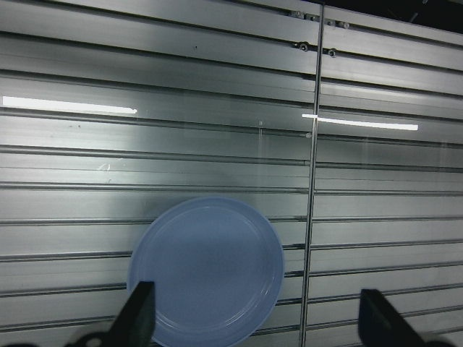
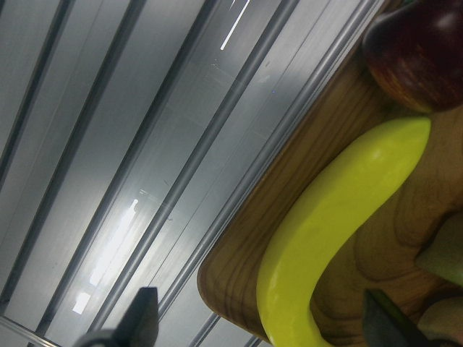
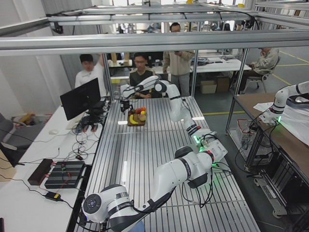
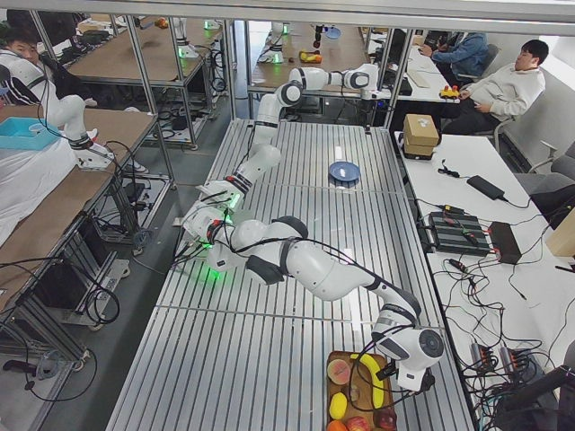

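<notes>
A wooden tray (image 2: 239, 267) of fruit holds a yellow banana (image 2: 340, 202), a dark red apple (image 2: 412, 54) and other fruit. My right gripper hangs over the tray's edge by the banana, fingers apart, holding nothing. It also shows above the tray in the right camera view. A blue plate (image 1: 206, 267) lies on the slatted table under my left gripper, which is open and empty, with the plate nearer its left finger. The plate also appears at the far part of the table in the right camera view (image 4: 344, 171).
The slatted metal table (image 3: 130, 159) is largely bare between plate and tray. A side desk (image 3: 29, 208) with monitor (image 3: 80, 99), electronics and cables runs alongside. Frame posts surround the table, and people sit and stand beyond it.
</notes>
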